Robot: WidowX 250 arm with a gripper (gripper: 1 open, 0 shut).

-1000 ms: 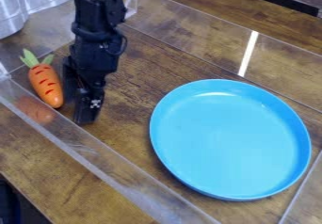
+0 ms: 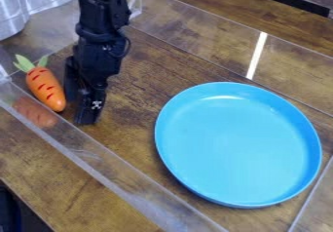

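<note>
An orange carrot toy [image 2: 46,86] with green leaves lies at the left on the wooden table. The black arm comes down from the top, and its gripper [image 2: 85,105] is low at the table just right of the carrot. Its fingers are dark against each other, so whether they are open or shut is unclear. A large light blue plate [image 2: 239,143] sits at the right.
Clear plastic walls run along the left front and the far right of the wooden surface [image 2: 182,56]. A white ribbed object [image 2: 18,4] is at the top left. The middle and back of the surface are clear.
The gripper and arm have shifted very slightly to the left, toward the carrot. The plate has not moved.
</note>
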